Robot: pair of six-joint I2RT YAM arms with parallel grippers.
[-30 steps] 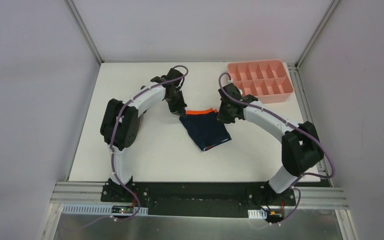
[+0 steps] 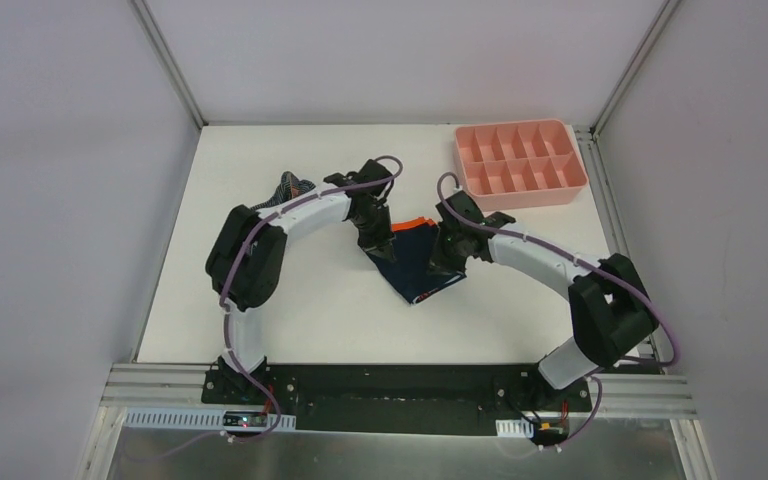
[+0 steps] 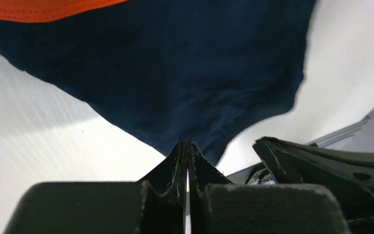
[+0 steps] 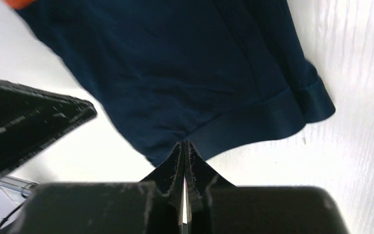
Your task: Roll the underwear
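Observation:
The dark navy underwear point(image 2: 410, 277) lies flat on the white table, its orange waistband point(image 2: 415, 224) toward the back. Over its left half hovers my left gripper point(image 2: 390, 257), shut, with no cloth showing between its fingers. My right gripper point(image 2: 440, 270) is likewise shut, above the right part of the fabric. In the left wrist view the closed tips point(image 3: 186, 144) point at the front part of the navy cloth point(image 3: 175, 73). The right wrist view has the tips point(image 4: 185, 144) over the front edge of the fabric point(image 4: 175, 97). Whether either touches it, I cannot tell.
At the back right stands a pink divided box point(image 2: 522, 160), close behind the right arm. A dark striped cloth point(image 2: 293, 187) lies behind the left arm, partly hidden. The table's front area is bare.
My left gripper has moved right and forward from the garment's left corner to over its left part. The right gripper has come slightly forward and left. The underwear has shifted slightly and still lies flat.

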